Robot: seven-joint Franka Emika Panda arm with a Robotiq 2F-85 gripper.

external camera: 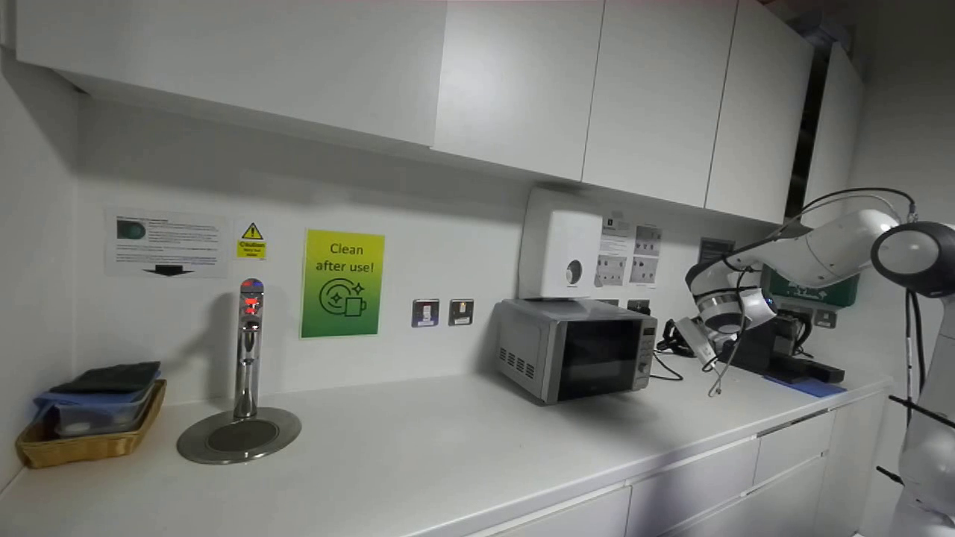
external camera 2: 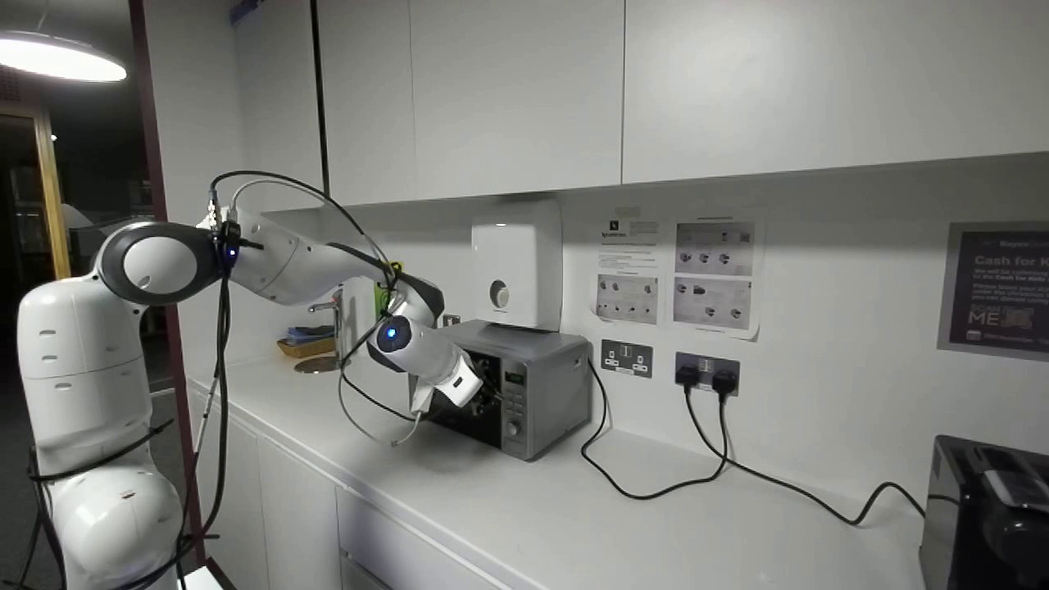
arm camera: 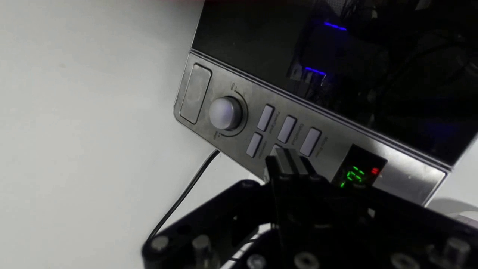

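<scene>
A silver microwave (external camera: 577, 349) with a dark door stands on the white counter, its door closed. In the wrist view its control panel (arm camera: 313, 123) runs diagonally, with a round knob (arm camera: 225, 113), several pale buttons and a lit display (arm camera: 358, 168) showing green digits. My gripper is shut, and nothing shows between its fingers. The fingertips overlap the lower row of buttons, close to the display; whether they touch the panel cannot be told. From the second exterior view, the gripper (external camera 2: 483, 392) is in front of the microwave's panel side, its tips hard to make out.
A paper dispenser (external camera: 559, 242) hangs above the microwave. A black cable (external camera 2: 629, 492) lies on the counter to its right, and a dark appliance (external camera 2: 993, 521) stands farther right. Left of the microwave, the counter (external camera: 403, 447) is clear up to the tap (external camera: 248, 358).
</scene>
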